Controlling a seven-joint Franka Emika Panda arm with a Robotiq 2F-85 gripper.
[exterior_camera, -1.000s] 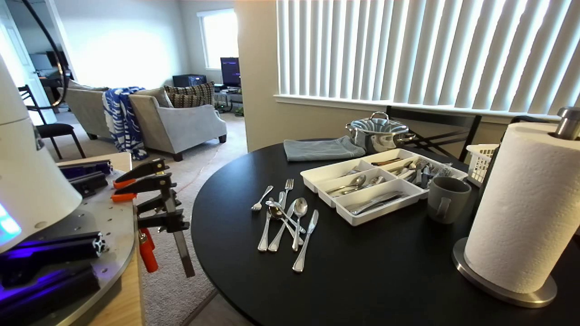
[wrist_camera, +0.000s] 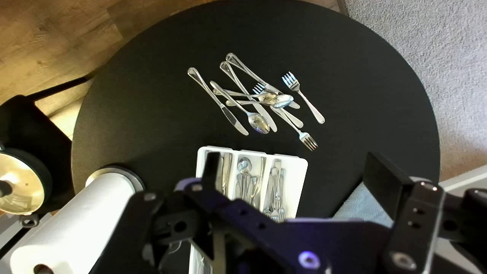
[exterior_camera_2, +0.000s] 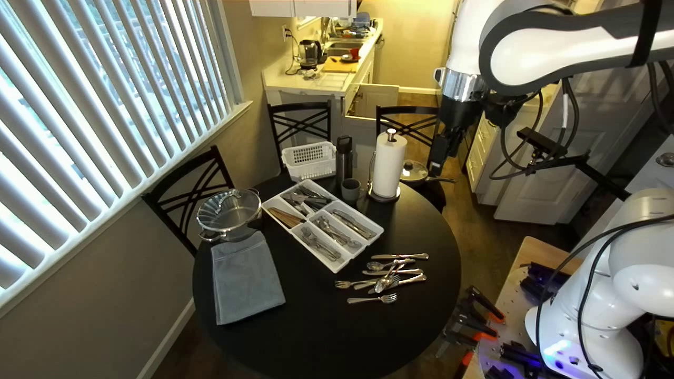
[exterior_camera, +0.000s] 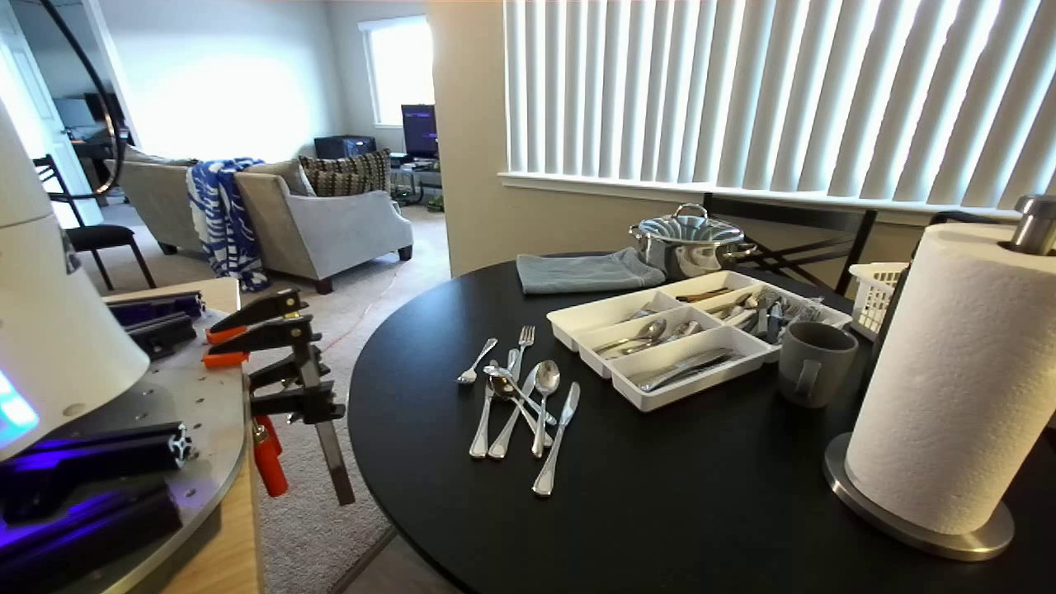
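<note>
Loose forks, spoons and knives lie in a crossed pile [exterior_camera: 515, 396] on the black round table. In the wrist view a knife [wrist_camera: 218, 101] lies at the pile's left side and a fork [wrist_camera: 303, 96] at its right. A white cutlery tray [exterior_camera: 648, 397], divided into compartments, stands beside the pile with sorted knives, spoons and forks inside. My gripper is open, its two fingers far apart with nothing between them. In exterior view 2 the gripper [exterior_camera_2: 437, 161] hangs in the air near the paper towel roll, well away from the cutlery. Exterior view 1 does not show it.
A grey mug [exterior_camera: 814, 365] and a paper towel roll [exterior_camera: 935, 381] stand near the tray. At the window side are a glass-lidded pot [exterior_camera_2: 228, 215] and a folded grey cloth [exterior_camera_2: 246, 278]. A white basket [exterior_camera_2: 309, 162] sits behind the tray. Bare tabletop surrounds the pile.
</note>
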